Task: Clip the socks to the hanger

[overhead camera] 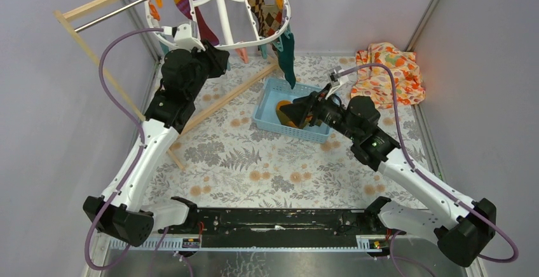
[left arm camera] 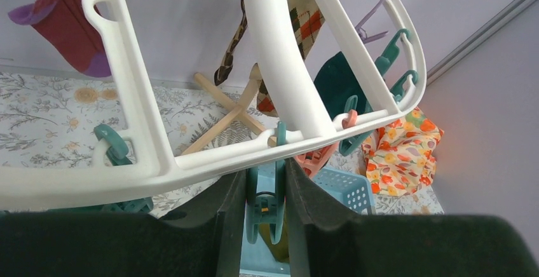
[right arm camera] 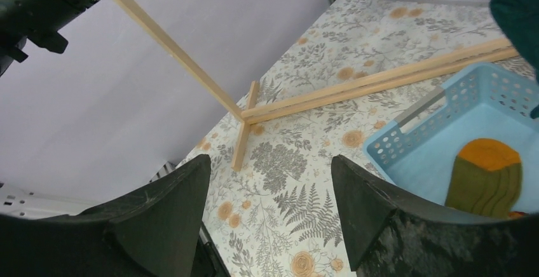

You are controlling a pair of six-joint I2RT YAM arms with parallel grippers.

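The white hanger (overhead camera: 224, 16) holds socks in clips, among them a teal sock (overhead camera: 286, 61) at its right side. My left gripper is at the hanger's front rail, its fingers round a teal clip (left arm camera: 265, 207); whether they grip it firmly is unclear. My right gripper hangs open above the blue basket (overhead camera: 267, 121), nothing seen between its fingers. In the basket lie olive socks with orange patches (right arm camera: 483, 175), partly hidden by the right arm in the top view.
An orange floral cloth (overhead camera: 384, 74) lies at the back right. Wooden stand bars (overhead camera: 222, 99) cross the floor left of the basket. The patterned floor in front of the basket is clear.
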